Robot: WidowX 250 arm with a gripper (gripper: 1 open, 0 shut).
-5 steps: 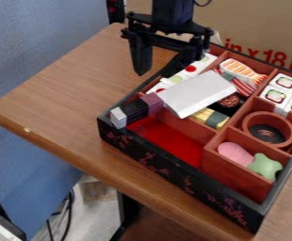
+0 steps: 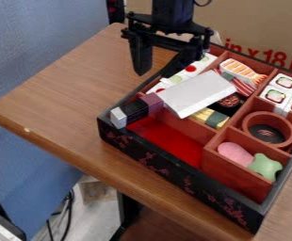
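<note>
My black gripper (image 2: 168,52) hangs at the top centre, above the back left of a dark bento-style box (image 2: 149,165) with red compartments. Its fingers stand apart with nothing visible between them. Inside the box lie a white rectangular packet (image 2: 195,92), a dark wrapped bar (image 2: 136,110) at the left, striped pieces (image 2: 242,73), red-and-white blocks (image 2: 284,90), a dark round piece in a red ring (image 2: 268,130), a pink oval (image 2: 233,153) and a green piece (image 2: 265,167). The front-left compartment shows bare red floor.
The wooden table (image 2: 73,104) is clear to the left of the box. A cardboard box (image 2: 255,28) stands behind. The table's edge drops to the floor at the front left.
</note>
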